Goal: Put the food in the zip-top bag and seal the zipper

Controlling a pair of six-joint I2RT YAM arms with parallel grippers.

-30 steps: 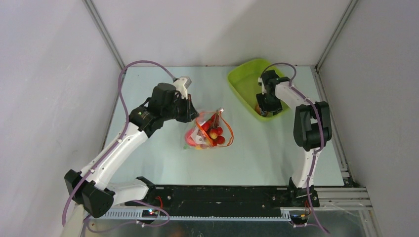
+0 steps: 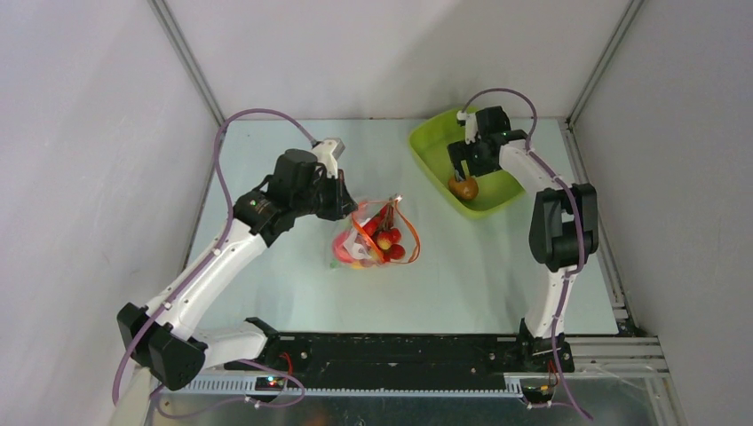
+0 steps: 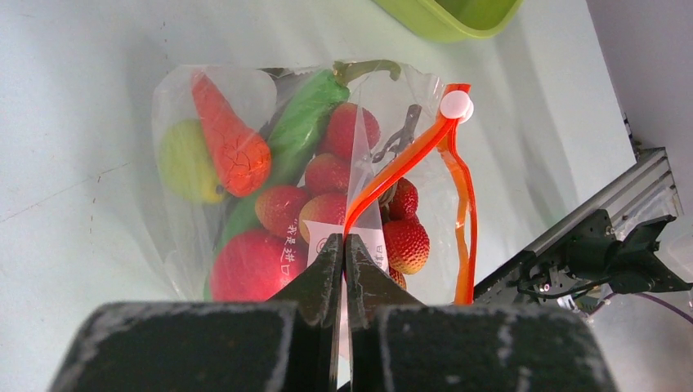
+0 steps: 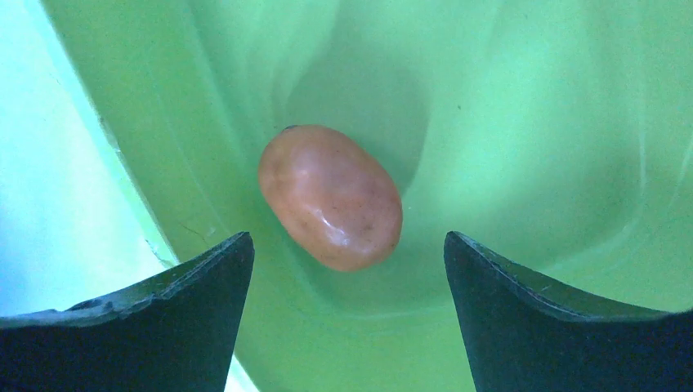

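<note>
A clear zip bag (image 2: 364,244) with an orange zipper (image 3: 400,163) lies mid-table, filled with strawberries (image 3: 406,245), a carrot (image 3: 233,139), a green pepper (image 3: 302,122) and other produce. My left gripper is shut at the bag's zipper edge; whether film is between its fingertips is hard to tell. A brown potato (image 4: 331,196) lies alone in the green bin (image 2: 426,146). My right gripper stands open above it, the potato between and beyond its fingertips in the view, untouched as far as I can see.
The bin occupies the back right of the table. Free surface lies in front of the bag and at the back left. Walls bound the sides and back, with metal rails along the table's edges.
My right gripper has moved toward the back of the bin, uncovering the potato in the top view. The left arm and bag are unchanged.
</note>
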